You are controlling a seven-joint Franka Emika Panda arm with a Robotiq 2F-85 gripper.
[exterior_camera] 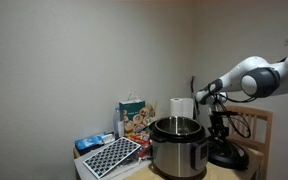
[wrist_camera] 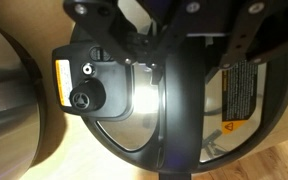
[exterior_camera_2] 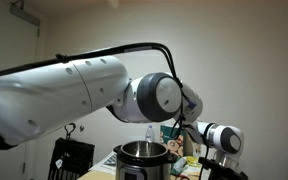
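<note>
A round black lid (exterior_camera: pixel 227 155) rests at the right end of the table, beside the open steel pressure cooker (exterior_camera: pixel 178 148). Over the lid is my gripper (exterior_camera: pixel 220 132), reaching down from the arm on the right. In the wrist view, the lid's raised black handle (wrist_camera: pixel 184 120) runs up between the fingers of my gripper, which is shut on it. A steam valve knob (wrist_camera: pixel 87 95) shows on the lid's left side, and part of the cooker's curved wall (wrist_camera: pixel 9 110) is at the left edge.
Left of the cooker lie a perforated tray (exterior_camera: pixel 109 157) and a blue box (exterior_camera: pixel 90 142). Behind it stand a patterned bag (exterior_camera: pixel 133 115) and a paper towel roll (exterior_camera: pixel 181 107). A wooden chair (exterior_camera: pixel 267 118) is close behind the lid.
</note>
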